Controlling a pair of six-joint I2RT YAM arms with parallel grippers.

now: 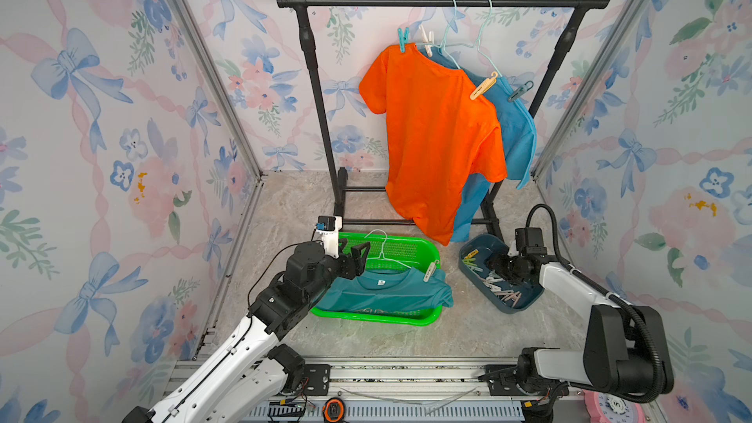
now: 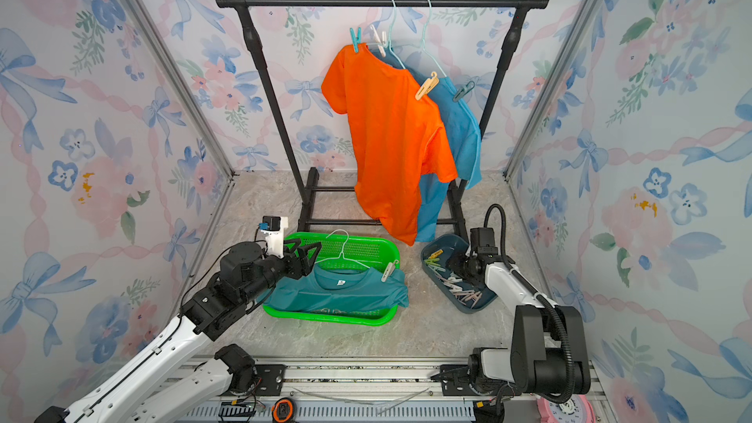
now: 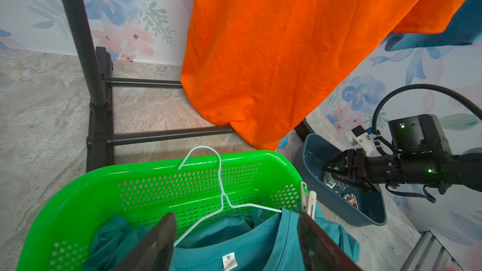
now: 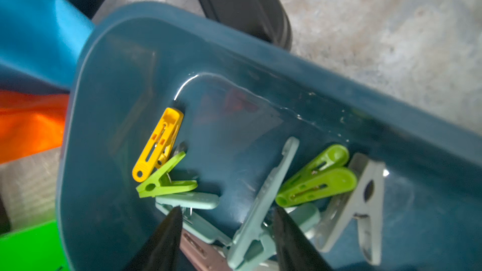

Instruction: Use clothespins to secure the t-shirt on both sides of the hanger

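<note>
A teal T-shirt (image 1: 376,293) lies in the green basket (image 3: 150,170) with a white hanger (image 3: 221,180) in it; a pale clothespin (image 1: 431,270) sits at the hanger's right shoulder. My left gripper (image 1: 356,258) hangs over the basket, open and empty; its fingers (image 3: 160,235) frame the shirt in the left wrist view. My right gripper is over the dark blue bin (image 4: 326,75) of clothespins, its fingers apart above light blue, green and white pins (image 4: 261,195). Nothing is clearly held.
A black rack (image 1: 509,0) carries orange (image 1: 431,141) and blue (image 1: 517,149) shirts on hangers with clothespins, their hems hanging just behind the basket and bin. Bare floor lies left of the basket.
</note>
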